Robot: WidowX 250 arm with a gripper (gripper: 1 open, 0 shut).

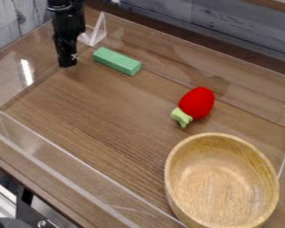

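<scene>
The black gripper (65,59) is at the upper left, pointing down at the wooden table, shut, with nothing visible between its fingers. To its right lies a green block (118,61). A red object (198,102) rests at the centre right, beside a small pale green piece (182,117). A large tan bowl (220,180) stands at the lower right.
A clear plastic-looking object (93,28) is at the back left, close behind the gripper. The middle and lower left of the wooden table (97,125) are bare. A dark wall edges the back right.
</scene>
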